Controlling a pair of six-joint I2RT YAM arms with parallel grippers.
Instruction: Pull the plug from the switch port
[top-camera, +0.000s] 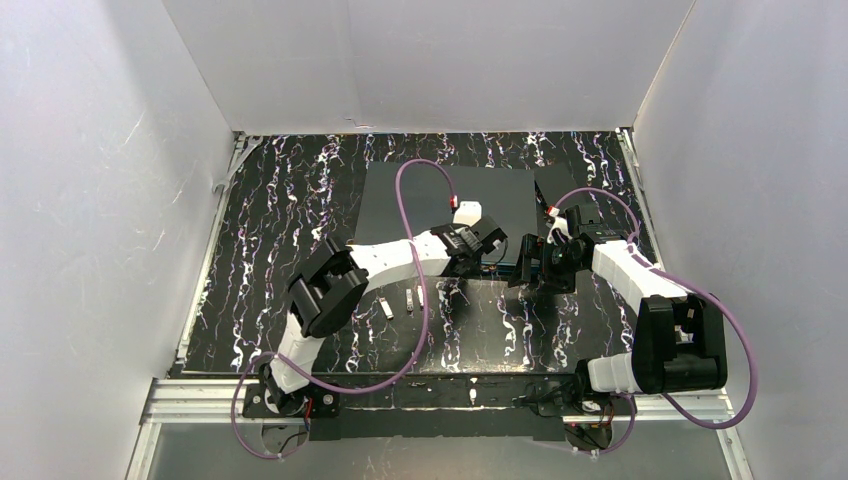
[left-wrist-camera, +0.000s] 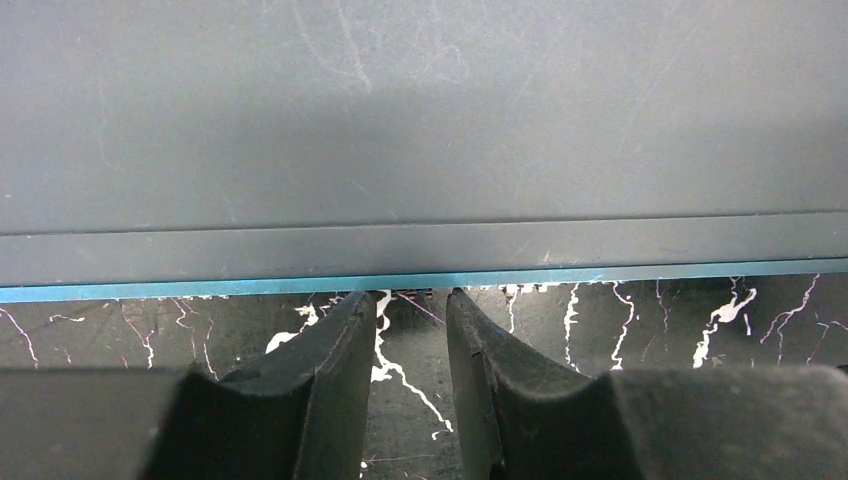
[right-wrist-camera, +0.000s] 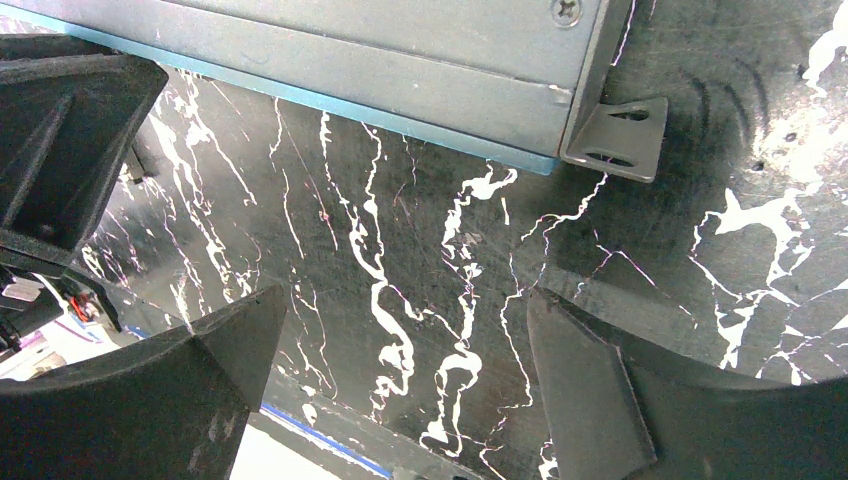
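Observation:
The switch (top-camera: 405, 200) is a wide dark grey box at the back of the table, with a blue strip (left-wrist-camera: 200, 288) along its front lower edge. My left gripper is part open at that edge, its fingertips apart and no plug visible between them. The port face is turned away in the left wrist view, and I cannot make out the plug in any view. Over the table in front of the switch's right end, my right gripper stands wide open and empty.
Several small light modules, one of them a white piece (top-camera: 386, 308), lie on the marbled table front-left of the switch. A metal bracket (right-wrist-camera: 628, 135) juts from the switch's right end. Part of the left arm (right-wrist-camera: 80, 140) shows close to my right gripper.

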